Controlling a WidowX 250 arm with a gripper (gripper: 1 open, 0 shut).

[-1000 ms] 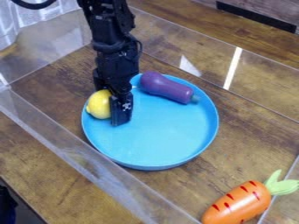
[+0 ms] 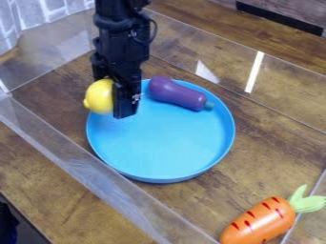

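Observation:
My black gripper (image 2: 116,86) is shut on a yellow round object (image 2: 99,98), held raised over the left part of a blue plate (image 2: 162,152). A purple eggplant (image 2: 178,94) lies on the back right of the plate. The fingertips are partly hidden by the yellow object and dark against the arm.
An orange toy carrot (image 2: 261,221) with a green top lies at the front right. Clear plastic walls run along the left and front. The wooden surface right of the plate is free.
The gripper has risen from the plate with the yellow object in it, moving up and slightly left. The plate, eggplant and carrot look almost unchanged.

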